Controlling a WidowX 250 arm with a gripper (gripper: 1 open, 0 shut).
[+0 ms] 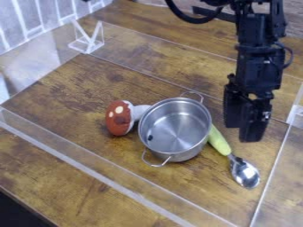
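Observation:
The black gripper [246, 124] hangs at the right side of the camera view, open, low over the wood table just right of a steel pot. The pot [178, 129] has two handles and is empty. A pale yellow-green handled object [218, 142] lies along the pot's right side, with a metal spoon head [245, 173] at its lower end, below the gripper. A red spotted toy mushroom [120, 118] with a white stem lies on its side left of the pot.
The table [71, 168] is clear to the left and front. A white bracket [89, 37] stands at the back left near a clear barrier. A black cable arches over the back of the table.

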